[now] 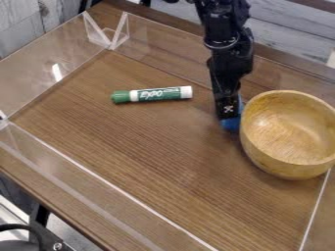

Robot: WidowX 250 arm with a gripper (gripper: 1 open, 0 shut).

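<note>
My black gripper (pixel 225 103) reaches down from the top centre, its tips just above a small blue object (pixel 230 125) that is partly hidden beside the rim of a tan wooden bowl (pixel 281 147) on the right. The fingertips are dark and close over the blue object; whether they touch it is unclear. A green and white Expo marker (pixel 151 94) lies on the wooden surface to the left of the gripper.
The wooden table (pixel 131 176) is otherwise bare across the front and left. Clear plastic walls (pixel 39 64) edge the left side. A white wall or ledge runs behind at the upper right.
</note>
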